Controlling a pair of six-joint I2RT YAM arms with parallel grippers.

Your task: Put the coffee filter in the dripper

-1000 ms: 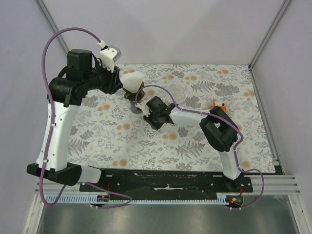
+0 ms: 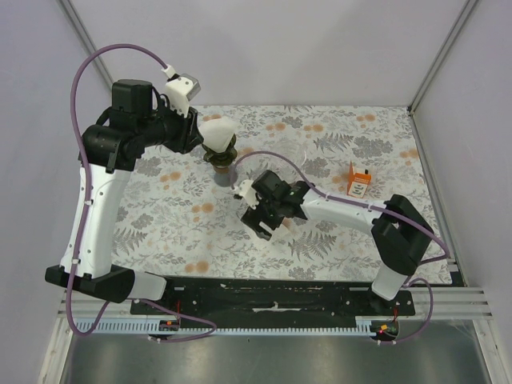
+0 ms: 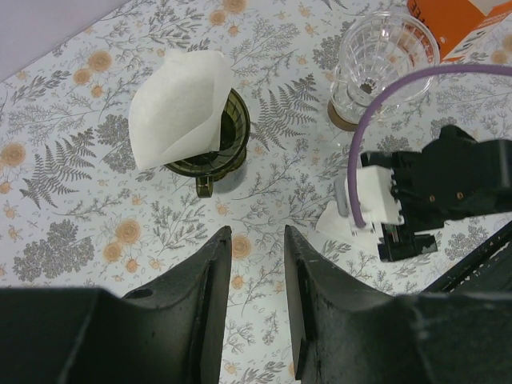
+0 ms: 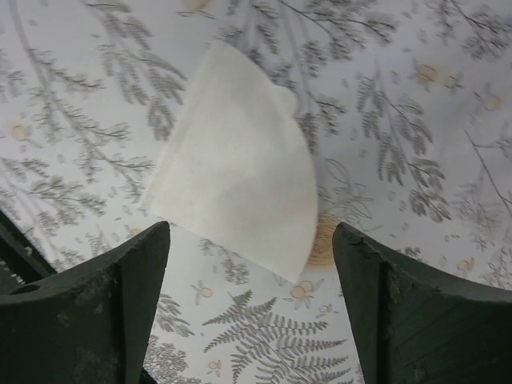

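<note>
A white paper filter (image 3: 172,104) sits tilted in the dark green dripper (image 3: 204,168), upper middle-left of the left wrist view. My left gripper (image 2: 192,138) hangs above and left of it, its fingers apart with nothing visible between them. My right gripper (image 2: 260,224) is lower right of the dripper, open over another piece of white paper (image 4: 232,160) lying flat on the table.
A glass server (image 3: 384,56) and an orange box (image 2: 358,182) stand to the right at the back. The table's front and left areas are mostly bare patterned cloth (image 2: 176,224).
My right arm has moved toward the front of the table, away from the dripper, now lower in the top view. The left arm has barely moved.
</note>
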